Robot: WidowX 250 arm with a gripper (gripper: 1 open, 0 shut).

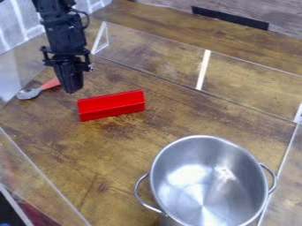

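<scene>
My black gripper (71,84) hangs at the upper left, pointing down, shut, over or beside a utensil (30,93) with a metal head and a red handle lying on the table. I cannot tell if it touches it. A red rectangular block (111,105) lies just to its lower right. A steel pot (210,177) with two handles stands at the lower right.
The wooden table (130,146) has clear room in the middle and at the back. Clear panels edge it on the left, at the back and on the right. A white strip (203,71) runs across the back right.
</scene>
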